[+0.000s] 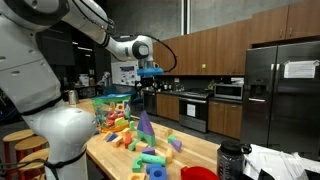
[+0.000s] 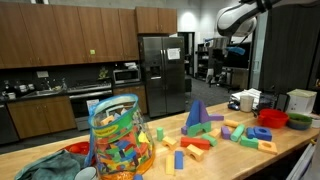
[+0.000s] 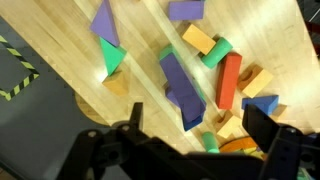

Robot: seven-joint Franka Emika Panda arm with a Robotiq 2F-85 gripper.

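High over the table my gripper is open, its fingers spread wide with nothing between them. Below it in the wrist view lies a long purple block (image 3: 182, 88), close to a green piece and a blue one. A red block (image 3: 229, 80), an orange block (image 3: 198, 38) and a green cylinder (image 3: 217, 52) lie to its right. On the left are a purple triangle (image 3: 103, 22) and a green triangle (image 3: 112, 56). In exterior view 2 a purple wedge (image 2: 197, 115) rises above the other scattered blocks.
A clear container with colourful contents (image 2: 122, 135) stands on the table. A red bowl (image 2: 271, 118) sits near the table's right side, and a black canister (image 1: 231, 160) stands by a white cloth (image 1: 275, 162). Stools (image 1: 25, 150) stand beside the table.
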